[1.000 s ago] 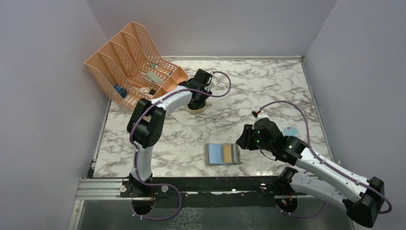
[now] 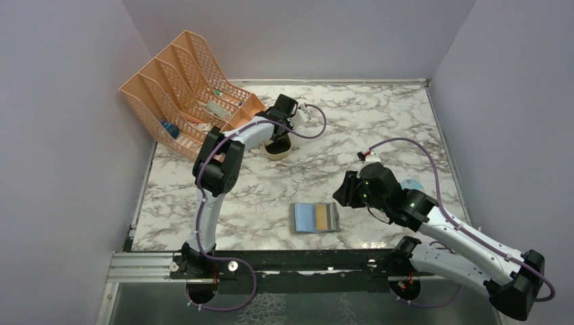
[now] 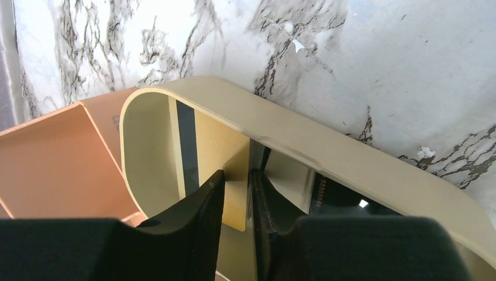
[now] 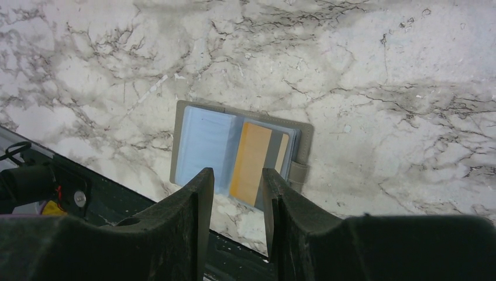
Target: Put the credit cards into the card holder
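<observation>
In the left wrist view an oval cream container (image 3: 269, 124) holds several upright cards, among them a yellow card (image 3: 217, 143) and a black card (image 3: 345, 196). My left gripper reaches into it, its fingers slightly apart. The yellow card shows in the gap; I see no firm grip on it. On the marble table lies an open grey card holder (image 4: 175, 143) with a blue left side (image 4: 205, 146) and a tan card (image 4: 251, 155) in its right side. Over its lower edge in the right wrist view, my right gripper is open and empty.
A slotted orange rack (image 2: 183, 81) with small items stands at the back left, touching or close to the cream container. A light-blue round disc (image 2: 411, 184) lies at the right. The table's middle is clear.
The left arm has shifted slightly, its elbow swinging to the right, while its gripper stays at the cream container. The right arm and card holder look almost unmoved.
</observation>
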